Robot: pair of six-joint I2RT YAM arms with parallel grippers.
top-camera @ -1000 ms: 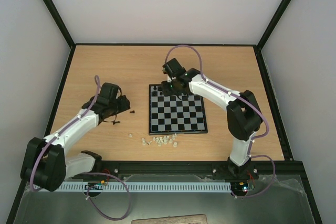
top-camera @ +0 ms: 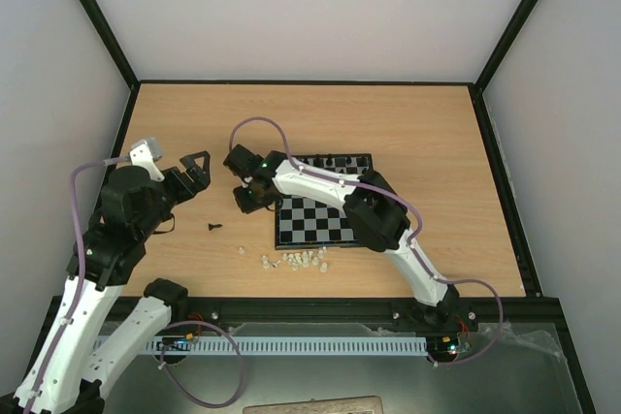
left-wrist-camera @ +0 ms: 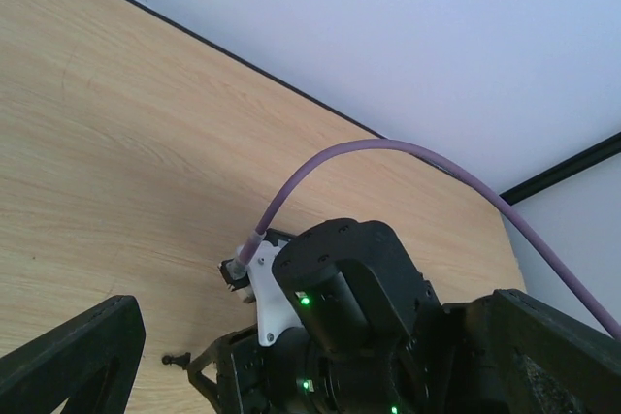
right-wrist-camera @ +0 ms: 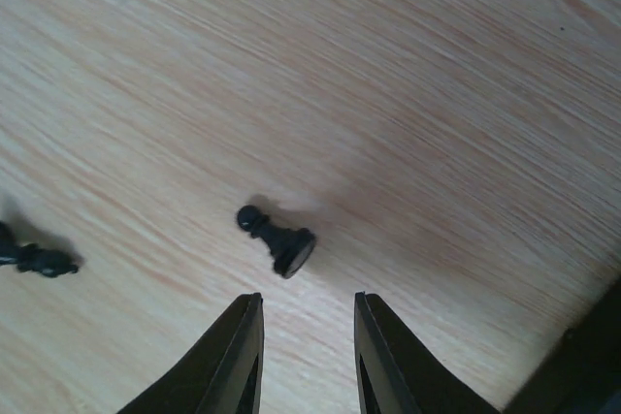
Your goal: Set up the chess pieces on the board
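A black pawn [right-wrist-camera: 277,239] lies on its side on the wood, just beyond the fingertips of my right gripper, whose fingers stand part open with nothing between them. To its left lies a second black piece [right-wrist-camera: 37,257], also seen in the top view as a small dark piece [top-camera: 214,227]. The chessboard [top-camera: 315,225] is partly covered by my right arm; some black pieces [top-camera: 330,161] stand along its far side. Raised at the left is my left gripper [top-camera: 199,170], open and empty; in its own view the fingers [left-wrist-camera: 92,361] are wide apart.
Several white pieces [top-camera: 301,259] lie loose in front of the board, with a lone white one [top-camera: 242,249] farther left. The table [top-camera: 427,143] is bare behind and to the right of the board.
My right arm has swung left from over the board's far side to the area left of the board, above the pawn. The left arm has drawn back and to the left, rising.
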